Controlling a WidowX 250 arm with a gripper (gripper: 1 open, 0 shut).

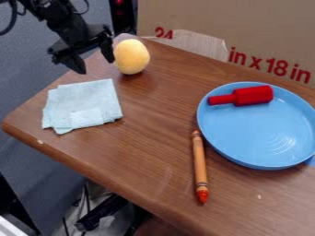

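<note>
My black gripper (94,61) hangs at the upper left, above the back left of the wooden table, with its two fingers spread open and no object visible between them. Just to its right sits a yellow round object (133,59). A folded pale cloth (81,106) lies on the left of the table, below the gripper. On the right, a blue plate (259,136) holds a red cylinder with a narrow handle (253,95). An orange crayon (200,167) lies left of the plate, pointing toward the front.
A cardboard box (234,32) stands along the back. The middle of the table (154,138) is clear. The left and front edge drops to a grey floor area with dark equipment.
</note>
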